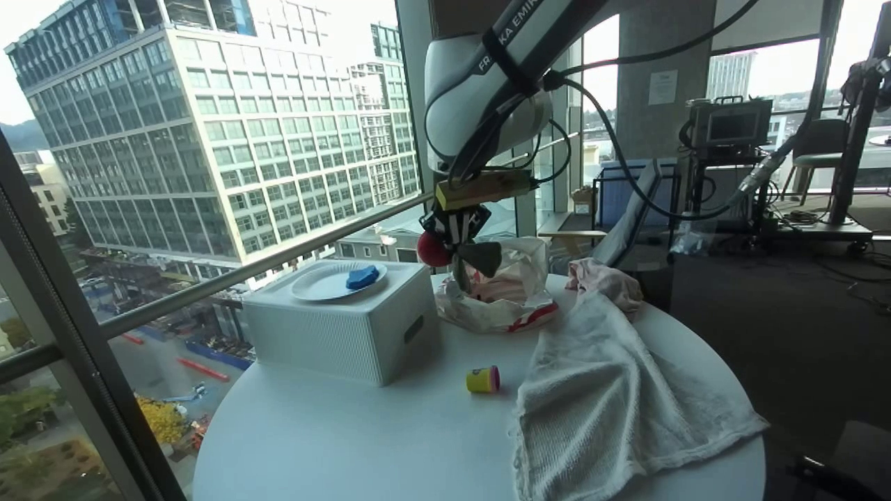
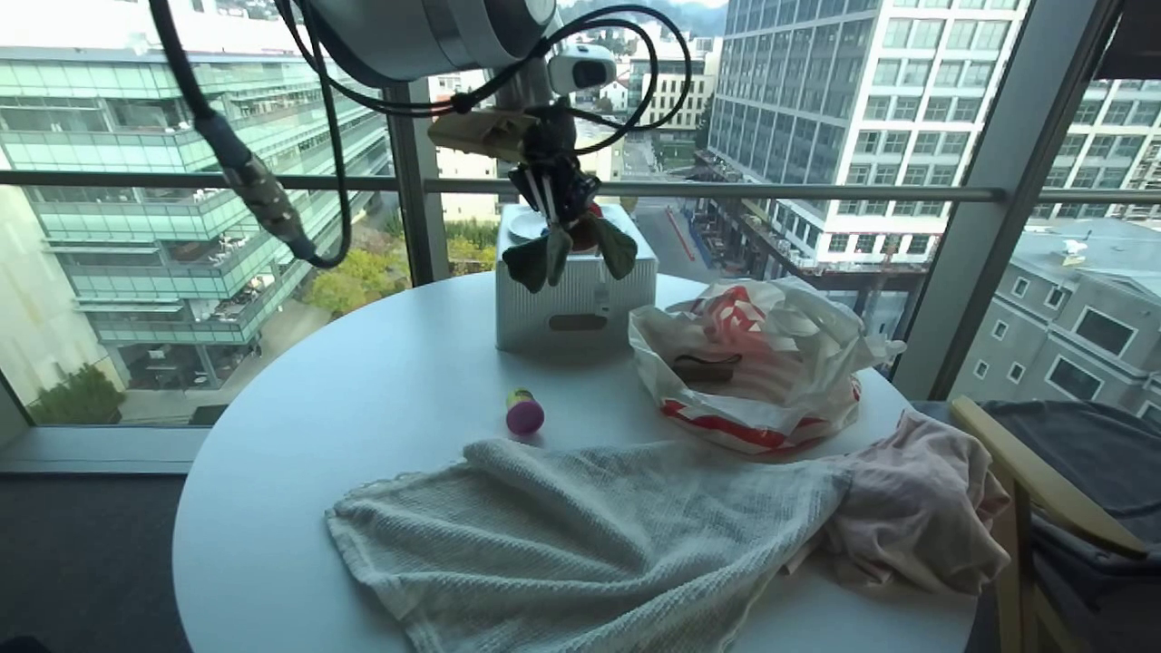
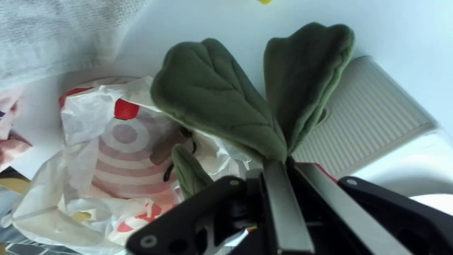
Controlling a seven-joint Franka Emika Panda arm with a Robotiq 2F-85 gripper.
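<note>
A plush radish with a round red body (image 1: 434, 249) and dark green leaves (image 3: 216, 89) is off the table, pinched where the leaves meet the body. My gripper is shut on it, its metal fingers (image 3: 288, 208) pointing at the base of the leaves. In the wrist view the leaves spread ahead of the fingertips, and only a sliver of red shows behind them. Seen in exterior view 1, the radish hangs between the ribbed white box (image 1: 334, 334) and the open plastic bag (image 1: 501, 305), near the bag's left side and above table level.
A white plate (image 1: 310, 288) with a blue object (image 1: 361, 277) tops the box. A small yellow tub (image 1: 480, 380) with a purple lid lies mid-table. The grey-white towel (image 1: 618, 392) covers the right; a pink cloth (image 1: 614, 284) sits behind it. The front-left table is bare.
</note>
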